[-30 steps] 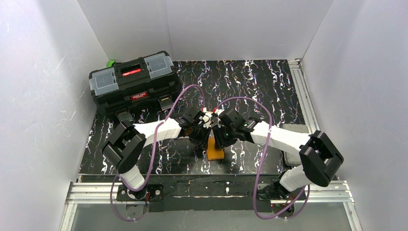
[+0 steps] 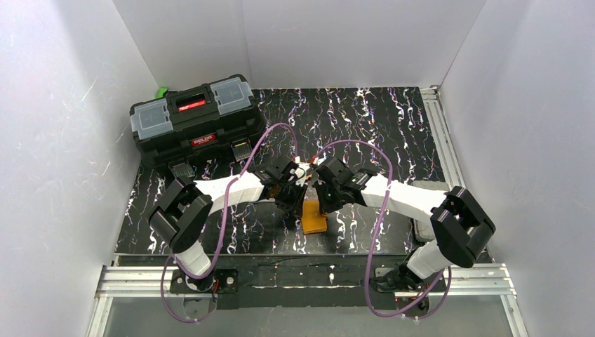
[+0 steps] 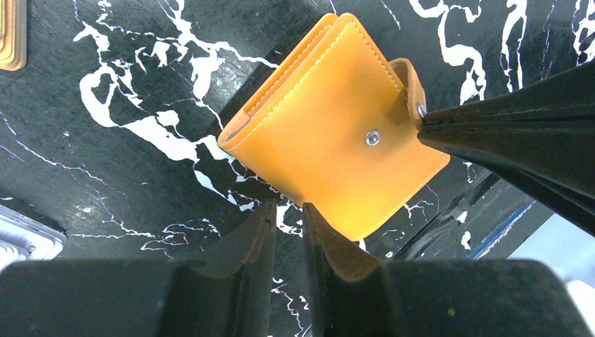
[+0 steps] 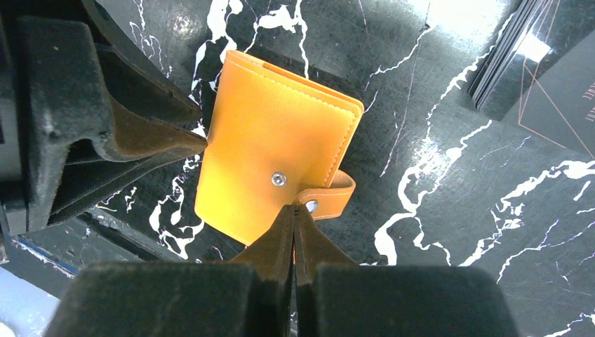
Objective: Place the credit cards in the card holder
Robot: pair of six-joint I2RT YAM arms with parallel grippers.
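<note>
The orange card holder (image 2: pixel 313 223) lies flat on the marble-patterned table, folded over. In the left wrist view a snap stud shows on the holder's face (image 3: pixel 323 133), and its strap (image 3: pixel 414 88) sticks up off the far edge, unfastened. My right gripper is shut, its tips at the strap's snap end (image 4: pixel 330 196), nothing seen pinched between them. Just off the holder's near edge, my left gripper stands slightly open with an empty gap. Gold cards are stacked at upper left in the left wrist view, and dark cards (image 4: pixel 554 91) lie upper right in the right wrist view.
A black toolbox (image 2: pixel 196 119) stands at the back left. A silvery stacked item (image 3: pixel 28 237) lies left of the left gripper. The two grippers are close together at the holder. Bare table (image 2: pixel 365 112) spreads at the back right.
My right arm has shifted slightly, its elbow drawing a little left, and its gripper has moved slightly over the holder. The left arm and the holder look unmoved.
</note>
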